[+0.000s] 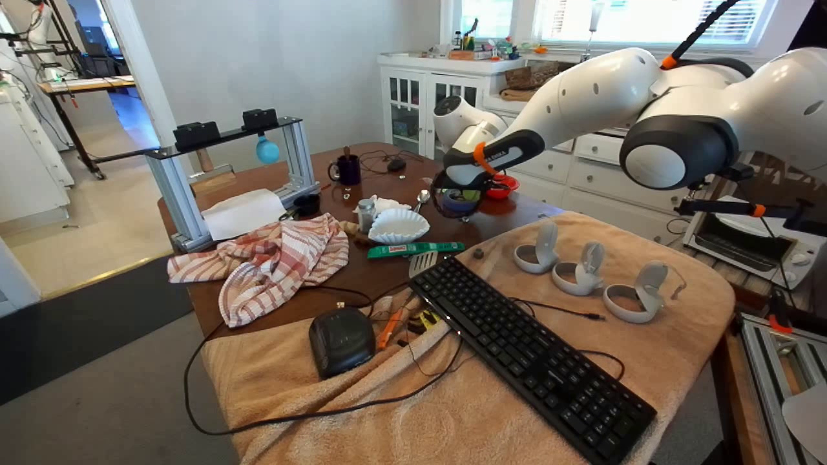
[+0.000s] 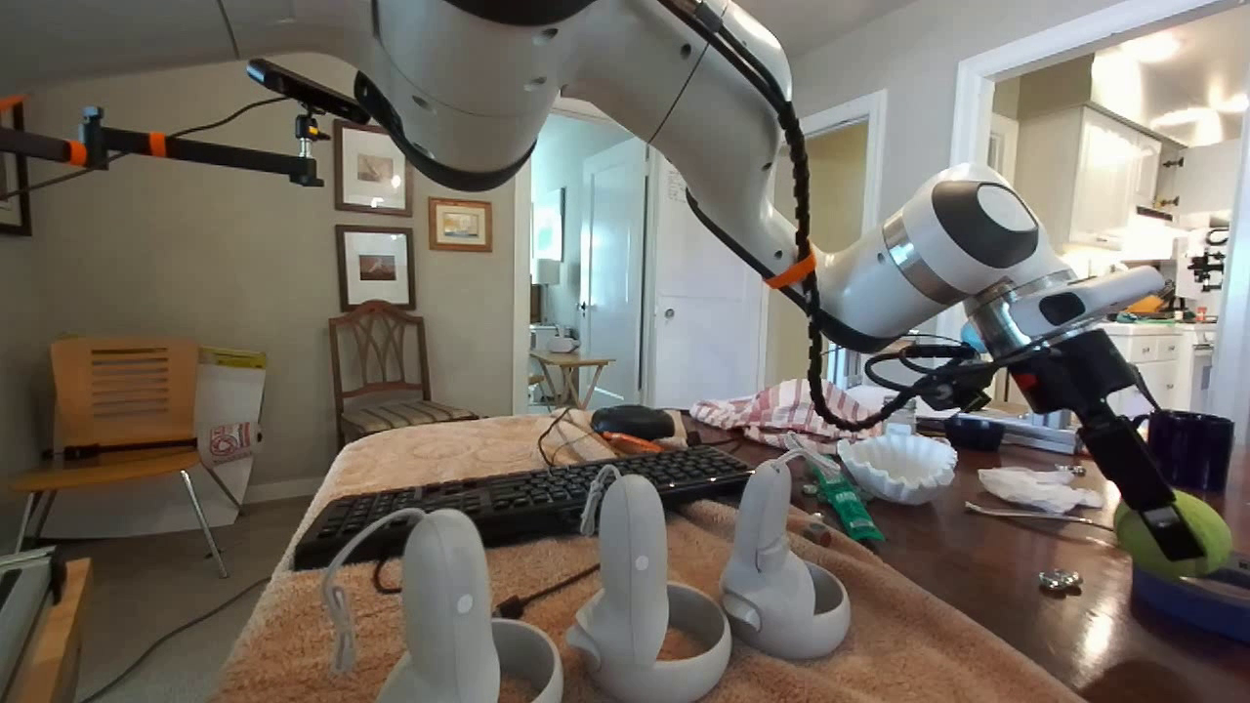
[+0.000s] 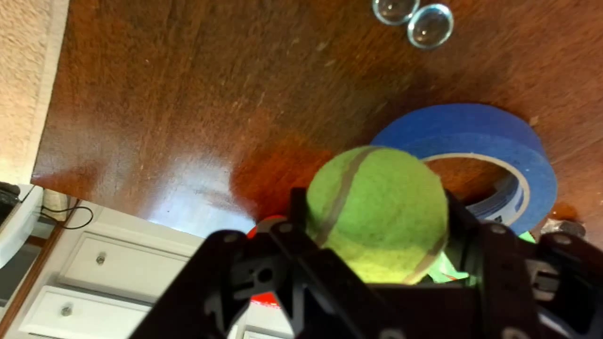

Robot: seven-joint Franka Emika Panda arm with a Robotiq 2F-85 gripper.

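Observation:
A green tennis ball (image 3: 378, 209) fills the space between the two fingers of my gripper in the wrist view, and the fingers are shut on it. A blue roll of tape (image 3: 469, 127) lies on the table just beyond the ball and partly behind it. From exterior view 2, the ball (image 2: 1213, 533) shows behind my finger (image 2: 1166, 527) at the right, near the tape roll (image 2: 1184, 598). Whether ball and roll touch, I cannot tell. In exterior view 1 the forearm hides the fingers and the ball.
Clear glass beads (image 3: 430, 25) lie on the bare wood. A red bowl (image 1: 502, 186) stands close behind the gripper. The white fluted dish (image 1: 398, 225), dark mug (image 1: 345, 170), keyboard (image 1: 535, 356) and white controllers (image 1: 636, 298) occupy other parts of the table.

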